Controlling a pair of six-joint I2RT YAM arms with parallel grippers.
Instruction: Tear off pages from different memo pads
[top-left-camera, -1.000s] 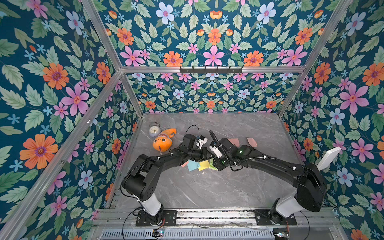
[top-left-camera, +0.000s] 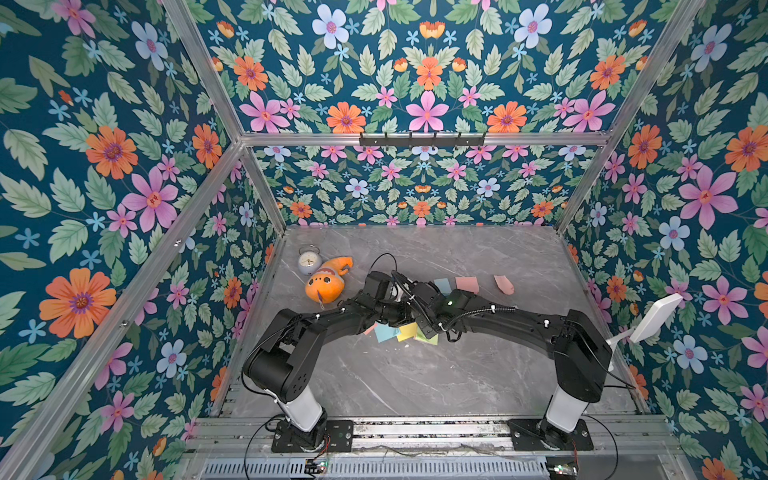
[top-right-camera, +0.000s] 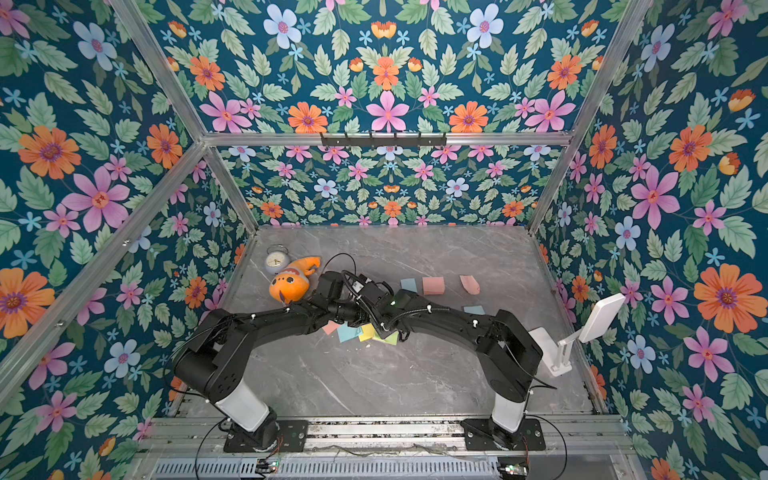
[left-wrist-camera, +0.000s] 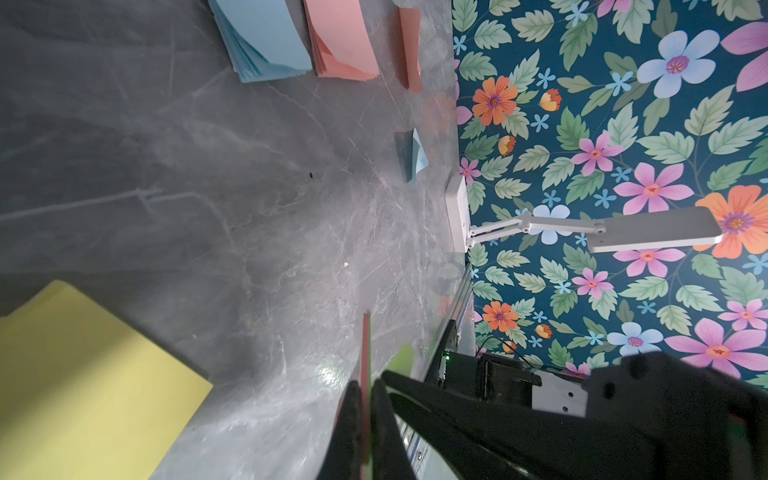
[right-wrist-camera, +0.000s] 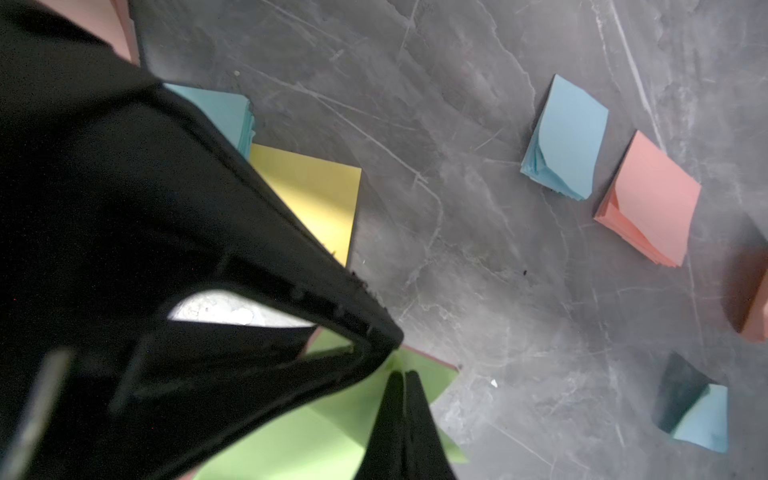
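Both grippers meet over memo pads at the table's middle. My left gripper is shut on a thin pink-and-green paper edge. My right gripper is shut at the green pad (right-wrist-camera: 280, 444), beside the other gripper's black fingertip; whether paper is pinched in it is unclear. A yellow pad (left-wrist-camera: 96, 384) lies beside them, with a blue pad (right-wrist-camera: 208, 108) next to it. Farther back are another blue pad (right-wrist-camera: 564, 136) and a pink pad (right-wrist-camera: 648, 196). Loose curled pink (top-right-camera: 469, 284) and blue (right-wrist-camera: 704, 416) sheets lie to the right.
An orange plush toy (top-left-camera: 324, 281) and an alarm clock (top-left-camera: 309, 260) stand at the back left. A white desk lamp (top-right-camera: 600, 318) stands at the right edge. The front and back strips of table are mostly clear.
My right arm has shifted left and toward the back, its gripper now closer against my left one. The left arm has barely moved.
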